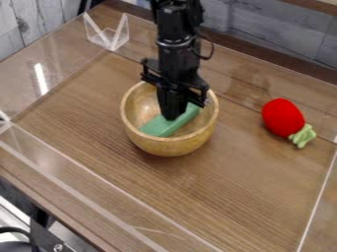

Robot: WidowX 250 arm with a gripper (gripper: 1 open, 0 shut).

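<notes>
The black arm comes down from the top centre, and its gripper (168, 102) is low over the back part of a yellow bowl (166, 142). A green oblong object (168, 124) lies tilted inside the bowl, just below the gripper. The gripper looks shut, with nothing visible held in it; its fingertips are dark and hard to make out against the bowl.
A red object (282, 117) with a green part (303, 136) lies to the right on the wooden table (79, 167). The left and front of the table are clear. Cables and clear plastic edge the left side.
</notes>
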